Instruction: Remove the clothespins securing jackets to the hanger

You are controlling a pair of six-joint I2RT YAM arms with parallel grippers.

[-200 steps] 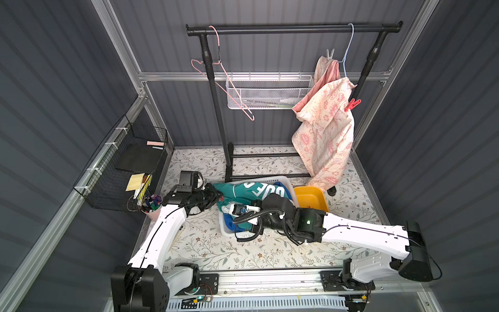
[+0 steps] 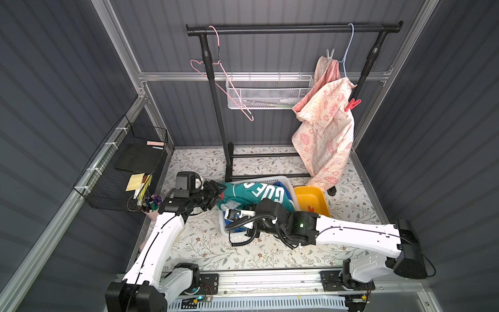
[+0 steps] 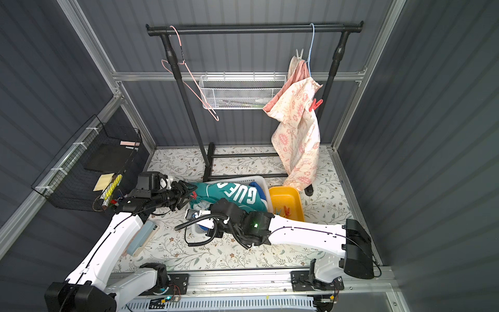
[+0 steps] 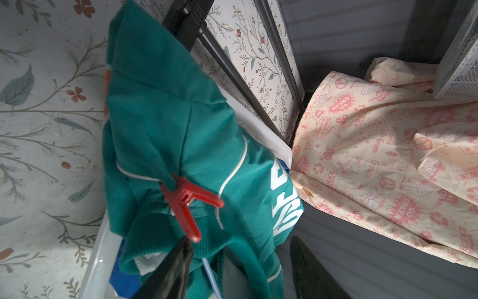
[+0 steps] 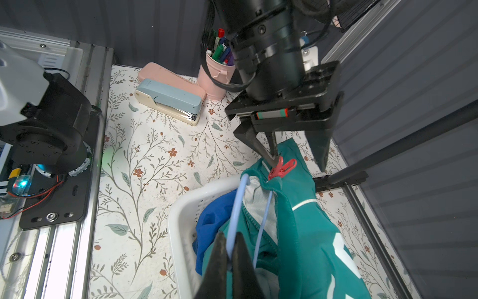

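Note:
A teal jacket (image 2: 254,193) lies in a white basket (image 2: 222,223). A red clothespin grips its collar, also visible in the right wrist view (image 5: 278,168). My left gripper is part open just beside that clothespin, with nothing clearly held. My right gripper is shut on a light blue hanger (image 5: 236,214) rising from the jacket's neck. A pink patterned garment hangs on another hanger from the rail (image 2: 291,28), with red (image 2: 351,104) and grey (image 2: 329,53) clothespins.
An orange tray (image 3: 291,197) sits right of the basket. A stapler (image 5: 169,99) and pen cup (image 5: 214,79) stand at the left. A black wire basket (image 2: 124,166) is mounted on the left wall. A pink hanger hangs on the rail's left.
My left arm has shifted slightly at the jacket's collar. My right arm has moved slightly left and toward the front. The hanging garment is unchanged.

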